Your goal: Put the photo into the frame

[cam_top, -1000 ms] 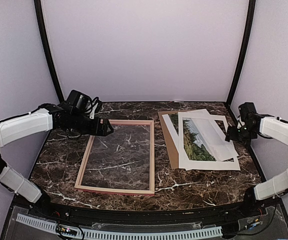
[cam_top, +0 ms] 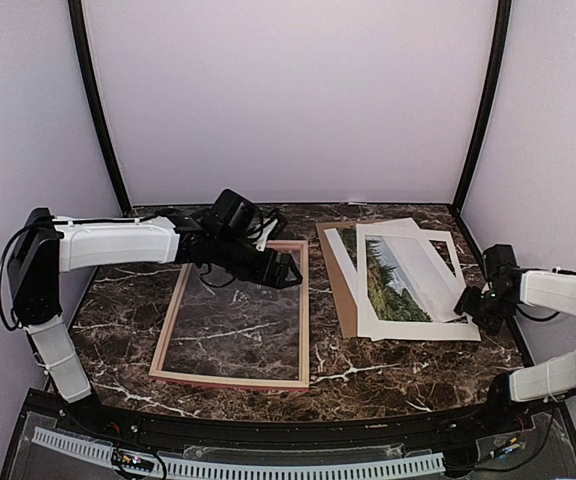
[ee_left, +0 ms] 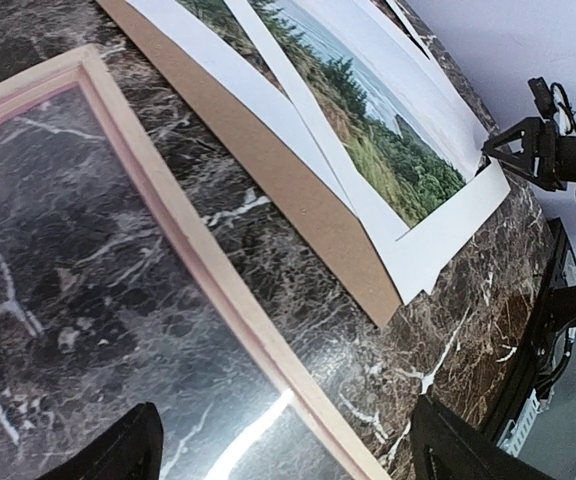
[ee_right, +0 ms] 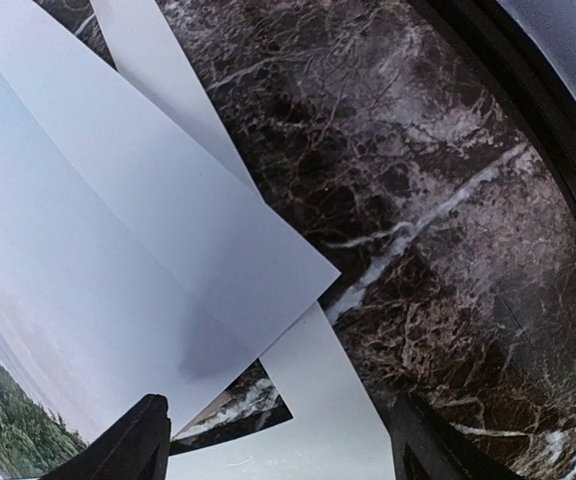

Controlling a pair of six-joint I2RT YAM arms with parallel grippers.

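On the left of the table lies an empty wooden frame [cam_top: 305, 330] with a clear pane through which the marble shows. To its right is a stack: a brown backing board [cam_top: 345, 300], a white mat [cam_top: 418, 331] with a window, and a landscape photo [cam_top: 393, 285] showing through that window. A pale sky fills part of the photo. My left gripper [cam_top: 290, 270] hangs over the frame's upper right, its fingers [ee_left: 133, 445] apart and empty. Open and empty, my right gripper [cam_top: 478, 308] is low at the stack's right edge, beside the photo's corner.
Bare marble [cam_top: 368, 385] lies in front of the stack and in a narrow strip between frame and stack. Walls close in the back and sides; the right wall [cam_top: 558, 150] is near my right arm. A slotted white strip [cam_top: 238, 467] runs along the front.
My left arm has moved right across the frame toward the stack. The right gripper has come down and slightly forward at the stack's right edge. Frame and stack stay put.
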